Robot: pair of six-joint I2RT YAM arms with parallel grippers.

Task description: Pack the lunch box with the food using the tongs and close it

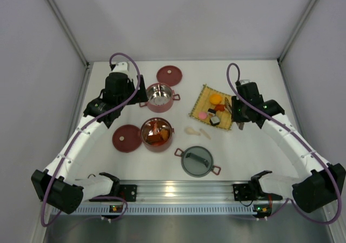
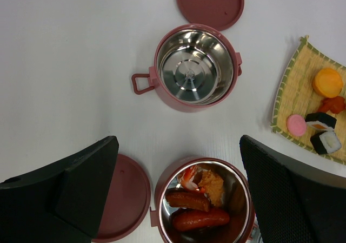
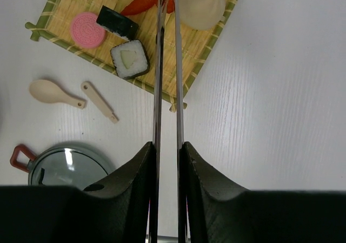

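My left gripper is open, its fingers empty above the pots. An empty pink steel-lined pot (image 2: 189, 70) stands toward the back; a second pot (image 2: 166, 194) in front holds sausages (image 2: 200, 219), a shrimp (image 2: 189, 179) and a fried piece (image 2: 212, 186). On the bamboo mat (image 1: 198, 111) lie an orange piece (image 1: 215, 98), a red piece (image 3: 139, 4), a pink disc (image 3: 87, 30), two sushi pieces (image 3: 130, 59) and a pale round piece (image 3: 201, 5). My right gripper is shut on metal tongs (image 3: 179, 75). Their tips reach over the red piece; contact is unclear.
Dark red lids (image 1: 169, 75) lie flat by the pots. A wooden spoon (image 3: 54, 93), a small stick (image 3: 99, 102) and a grey-green lid with handles (image 1: 197, 161) occupy the front middle. The table's right side is clear.
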